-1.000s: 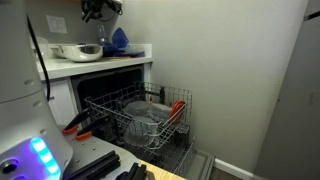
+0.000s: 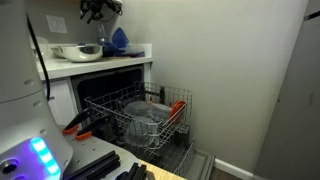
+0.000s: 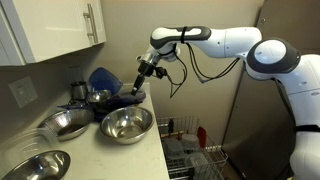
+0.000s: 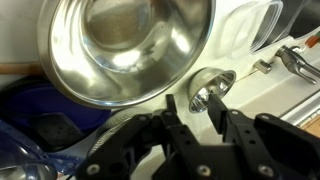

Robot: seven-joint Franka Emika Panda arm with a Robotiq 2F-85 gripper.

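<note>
High over the counter, my gripper point(image 3: 146, 78) hangs at the end of the arm, its fingers pointing down. It is open, and nothing shows between its fingers in the wrist view. Below it on the counter stands a large shiny metal bowl point(image 3: 128, 122), which fills the upper left of the wrist view. A small metal cup or bowl point(image 4: 210, 86) appears just beyond the fingertips in the wrist view. Behind the large bowl lie blue dishes point(image 3: 103, 80). Another metal bowl point(image 3: 68, 123) sits nearer the wall.
A pulled-out dishwasher rack point(image 2: 100, 103) holds clear containers and orange-red items point(image 2: 177, 109). Clear plastic containers point(image 3: 28, 146) and a further metal bowl point(image 3: 40, 167) crowd the counter's left side. An upper cabinet point(image 3: 50, 30) overhangs them. The counter's front strip point(image 3: 147, 160) is bare.
</note>
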